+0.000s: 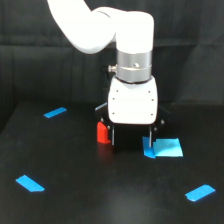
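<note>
My gripper [132,137] points down from the white arm in the middle of the camera view. Its dark fingers stand wide apart, and nothing shows between them. Close by its left finger is a red block [103,132], partly overlapped by the gripper. By the right finger is a blue block [149,149], also partly overlapped. Whether either finger touches a block cannot be made out.
A light blue square [169,148] lies flat on the dark table beside the blue block. Blue tape strips mark the table at the back left [55,112], front left [30,184] and front right [200,192]. The front middle is bare.
</note>
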